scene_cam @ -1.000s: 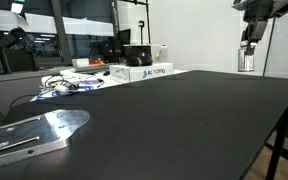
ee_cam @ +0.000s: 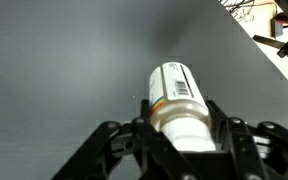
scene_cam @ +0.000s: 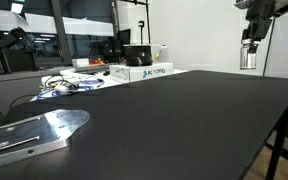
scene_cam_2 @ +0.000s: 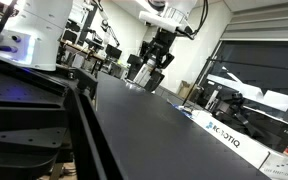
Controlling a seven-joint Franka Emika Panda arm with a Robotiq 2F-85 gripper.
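A white bottle with a printed label [ee_cam: 174, 88] hangs between the fingers of my gripper, which is shut on it. The wrist view looks down along the bottle, its capped end towards the camera. In exterior view 1 the bottle [scene_cam: 248, 56] hangs upright below the gripper [scene_cam: 251, 42] at the right, above the far part of the dark table [scene_cam: 174, 110]. Exterior view 2 has the gripper [scene_cam_2: 154, 52] and the pale bottle [scene_cam_2: 144, 74] at upper middle, in clear view against the cluttered room behind.
At the near left of the table lies a shiny metal plate [scene_cam: 44, 132]. A white box [scene_cam: 142, 72] and a pile of cables [scene_cam: 64, 83] stand along the back edge. The middle of the table is clear. In the wrist view, the table's edge crosses the upper right.
The bottle has stayed in my gripper, hanging at the right over the table. The arm has shifted only very slightly from where it was about a second ago.
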